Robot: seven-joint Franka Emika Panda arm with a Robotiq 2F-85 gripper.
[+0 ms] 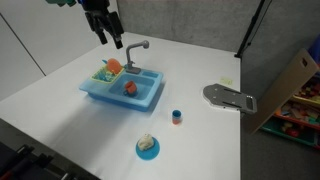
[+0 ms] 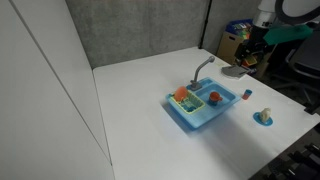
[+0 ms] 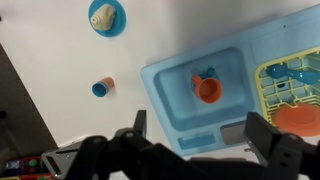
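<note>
My gripper (image 1: 103, 41) hangs in the air beyond the toy sink, its two fingers wide apart with nothing between them. The wrist view looks down past the open fingertips (image 3: 140, 122) onto the blue toy sink (image 3: 168, 100). Inside its basin sits an orange-red cup (image 3: 208, 90), with a small dark-blue item (image 3: 208, 73) touching it. A yellow-green dish rack (image 3: 268, 98) at the sink's side holds an orange round piece (image 3: 297, 120) and blue utensils.
A blue plate (image 1: 148, 149) with a pale food piece (image 1: 145, 141) lies near the front edge. A small blue-and-red cup (image 1: 177, 117) stands right of the sink. Farther right are a grey metal plate (image 1: 229, 97) and a toy shelf (image 1: 295, 95). The grey faucet (image 1: 130, 52) rises behind the basin.
</note>
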